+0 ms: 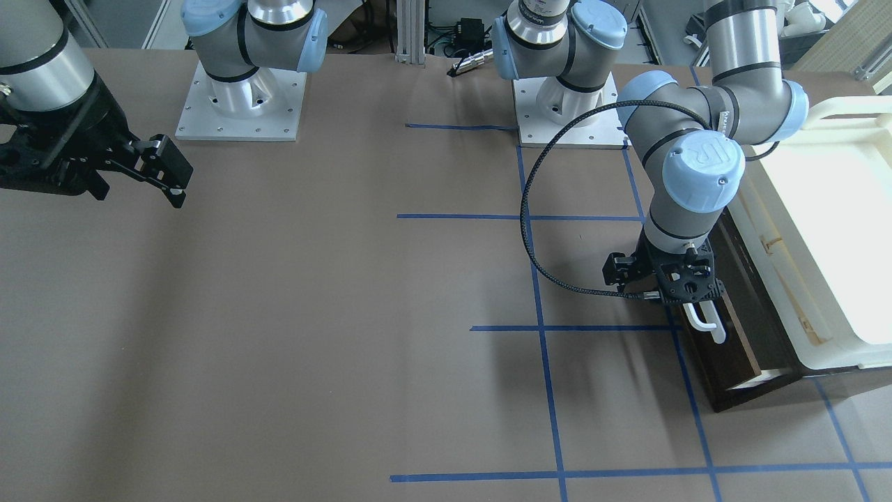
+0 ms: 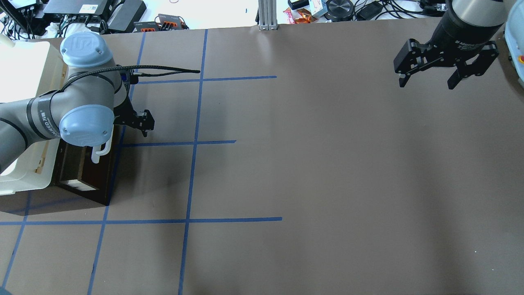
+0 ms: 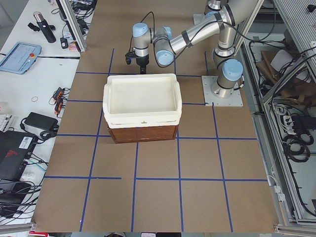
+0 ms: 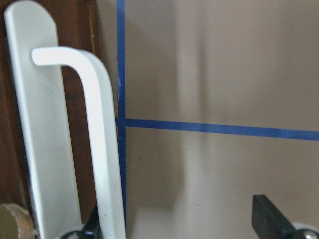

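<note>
My gripper (image 1: 665, 276) is at the front of a dark wooden drawer box (image 1: 727, 351) with a white bar handle (image 1: 704, 325). In the left wrist view the handle (image 4: 99, 129) fills the left side; one dark fingertip is partly behind its lower end, and the other fingertip (image 4: 269, 219) stands apart at the lower right over bare table, so the gripper is open. In the top view the handle (image 2: 98, 153) shows just below the gripper (image 2: 137, 123).
A white open tray (image 3: 142, 118) sits on top of the box. Other arms stand around the table, one with a black gripper (image 1: 125, 167) at left in the front view. The taped table (image 2: 319, 172) is clear beside the box.
</note>
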